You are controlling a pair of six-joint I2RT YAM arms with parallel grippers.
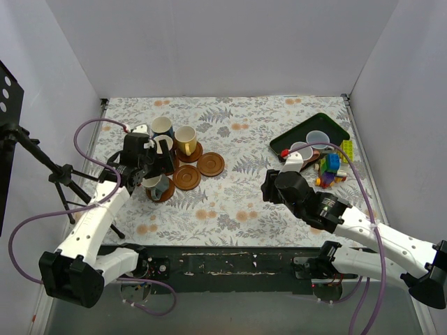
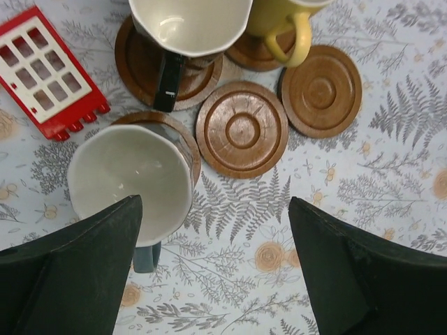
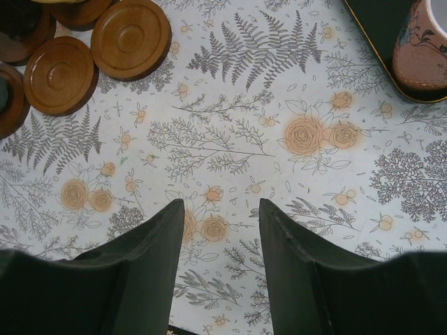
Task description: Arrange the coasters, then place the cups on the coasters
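Observation:
My left gripper (image 1: 163, 166) stands open over the cups at the left; nothing is between its fingers. In the left wrist view, a grey-blue cup (image 2: 129, 181) sits on a brown coaster, its rim partly behind the left finger (image 2: 105, 258). A dark-handled cup (image 2: 188, 28) and a yellow cup (image 2: 279, 21) stand on coasters farther back. Two bare round coasters lie beside them, the nearer coaster (image 2: 242, 129) and the right coaster (image 2: 321, 91). Over clear cloth, my right gripper is open with an empty gap. A blue cup (image 1: 162, 126) stands at the back left.
A dark green tray (image 1: 283, 137) at the back right holds cups, including a white cup (image 1: 318, 138). Colourful toys (image 1: 330, 167) lie beside it. A red-and-white grid toy (image 2: 45, 73) lies left of the cups. The middle of the table is free.

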